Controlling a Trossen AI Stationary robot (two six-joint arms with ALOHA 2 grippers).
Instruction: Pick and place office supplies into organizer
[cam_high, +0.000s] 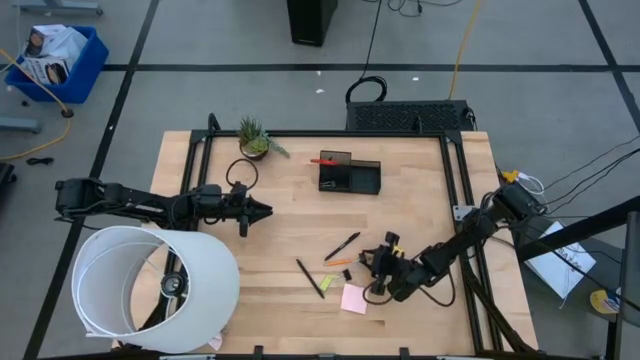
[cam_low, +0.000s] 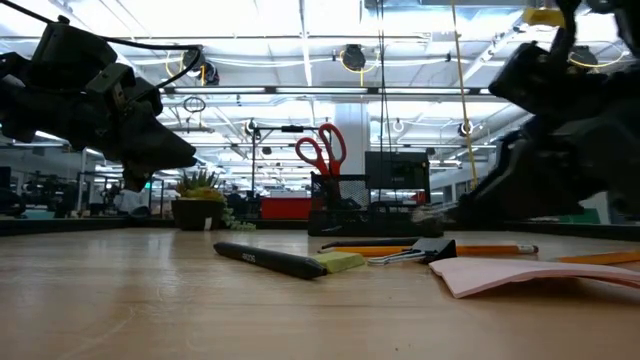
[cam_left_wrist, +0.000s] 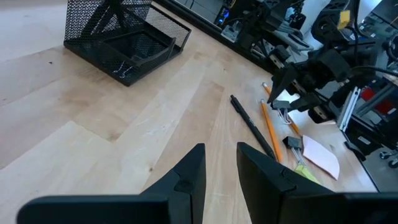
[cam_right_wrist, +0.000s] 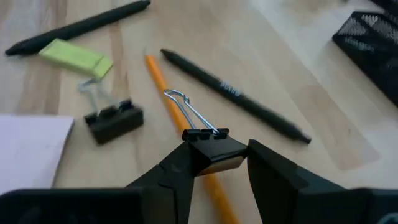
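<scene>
A black binder clip (cam_right_wrist: 214, 152) with silver wire handles is pinched by my right gripper, lifted above an orange pencil (cam_right_wrist: 163, 84). A second binder clip (cam_right_wrist: 115, 121) lies on the table. Around it are a black pen (cam_right_wrist: 236, 96), another black pen (cam_right_wrist: 81, 26), a green-yellow eraser-like block (cam_right_wrist: 76, 58) and a pink note pad (cam_right_wrist: 31, 149). At the back of the table stands the black mesh organizer (cam_high: 365, 178), with red scissors (cam_low: 322, 150) in it. My left gripper hangs apart from everything, its fingers parted with nothing between them.
A potted plant (cam_high: 256, 146) sits left of the organizer. A white round shade (cam_high: 150, 290) covers the near left corner. Dark frame bars edge the table. Bare wood (cam_high: 290, 215) lies between the loose supplies and the organizer.
</scene>
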